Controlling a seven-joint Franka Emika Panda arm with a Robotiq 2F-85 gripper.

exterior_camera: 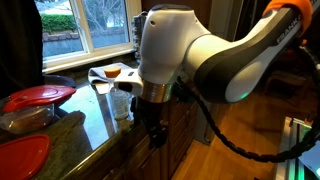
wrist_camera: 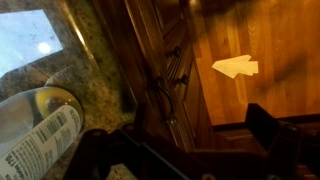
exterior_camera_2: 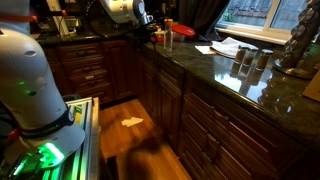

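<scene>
Beside the counter's front edge hangs my gripper point(exterior_camera: 155, 132), low and to the right of a clear jar point(exterior_camera: 122, 104) in the first exterior view. The wrist view shows the dark fingers point(wrist_camera: 268, 128) spread apart, so the gripper is open, with nothing visible between them. At the lower left of that view a clear bottle with a printed label point(wrist_camera: 42, 142) stands on the stone counter point(wrist_camera: 75, 75), apart from the fingers. A pale flat piece point(wrist_camera: 236, 67), perhaps paper or cloth, lies on the wooden floor below.
Red lids point(exterior_camera: 38, 97) and a red tray point(exterior_camera: 22, 156) occupy the near counter. An orange-topped cup point(exterior_camera: 116, 71) stands farther back by the window. Cabinet fronts point(exterior_camera_2: 203, 120) drop below the counter edge. Several small containers point(exterior_camera_2: 258, 60) stand on the long counter, which has bare stretches.
</scene>
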